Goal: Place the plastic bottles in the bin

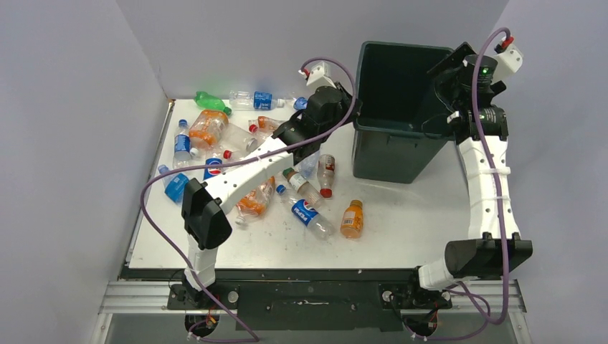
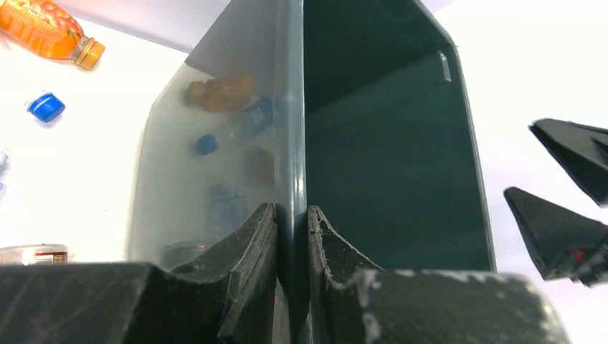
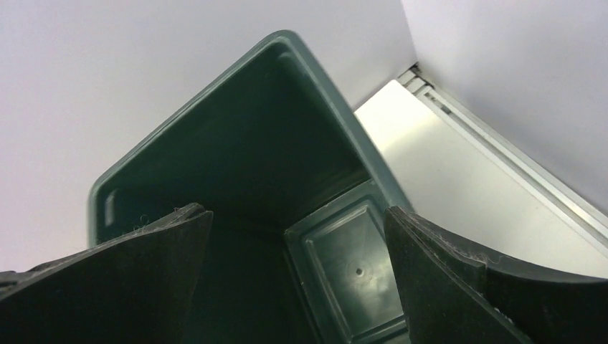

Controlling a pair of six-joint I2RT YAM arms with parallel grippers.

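The dark green bin (image 1: 389,150) stands at the back right, its floor visible and bare in the right wrist view. My left gripper is shut on the bin's rim at its left side. My right gripper is open above the bin's right side, nothing visible between its fingers. Plastic bottles lie on the table left of and in front of the bin, among them a Pepsi bottle (image 1: 303,213), an orange bottle (image 1: 351,221), a green bottle (image 1: 210,102) and several crumpled ones.
The white table (image 1: 401,229) is clear at the front right. Walls surround it at the back and sides. Purple cables run along both arms.
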